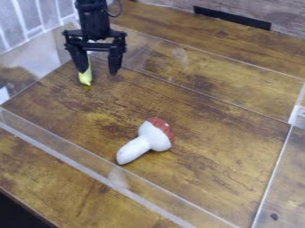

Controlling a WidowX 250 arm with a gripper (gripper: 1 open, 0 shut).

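My black gripper [96, 61] hangs at the upper left of the camera view, open, with its fingers spread just above a slim pale yellow object [86, 77] lying on the wooden floor of the enclosure. The upper part of that object is partly hidden behind the gripper. A white toy mushroom [141, 142] with a red-and-white cap lies on its side in the lower middle, well apart from the gripper.
Clear low walls [284, 165] bound the wooden surface [215, 107] at the sides and front. The middle and right of the surface are free apart from the mushroom.
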